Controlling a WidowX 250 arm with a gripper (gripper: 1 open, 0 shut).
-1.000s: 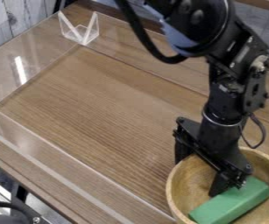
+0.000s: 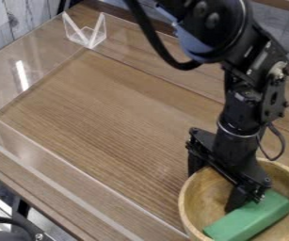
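Note:
My black gripper (image 2: 229,174) reaches down at the right to a tan round bowl (image 2: 193,207), one finger inside the rim and the other outside it. A green block (image 2: 245,220) lies in the bowl, just below and right of the fingers. The fingertips are dark and overlap, so whether they are open or shut, or touch the block, I cannot tell.
The wooden table (image 2: 96,113) is largely bare to the left and middle. A clear V-shaped plastic piece (image 2: 87,30) stands at the far upper left. The table's left edge and a dark cable at the lower left are in view.

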